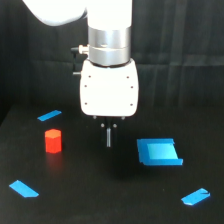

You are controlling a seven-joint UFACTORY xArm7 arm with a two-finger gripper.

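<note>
My gripper (108,141) points straight down in the middle of the camera view, above the black table. Its fingers are small and dark, and only a thin pale strip shows there, so whether they are open or shut cannot be told. Nothing is visibly held. A small red block (53,141) rests on the table to the left, well apart from the gripper. On the right lies a shallow blue square tray (146,141) with a lighter blue inside; no object shows in it.
Blue strips lie flat at the far left (49,115), near left (24,188) and near right (195,197). Bare black table surrounds the block and tray. A dark curtain (180,55) hangs behind.
</note>
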